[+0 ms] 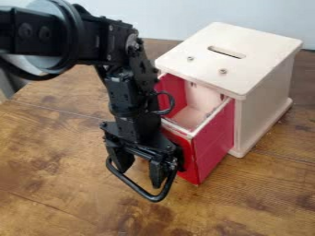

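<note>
A pale wooden box (252, 92) with a slot in its lid stands on the right, its red-fronted drawer (212, 143) pulled part way out and showing an empty-looking pale interior. My black gripper (157, 171) is lowered at the left front of the drawer, close against its red face. Whether its fingers are open or shut, and whether they touch the drawer, I cannot tell from this view.
The brown wooden table (74, 203) is clear to the left and in front. A white wall rises behind the box, and the arm covers much of the upper left.
</note>
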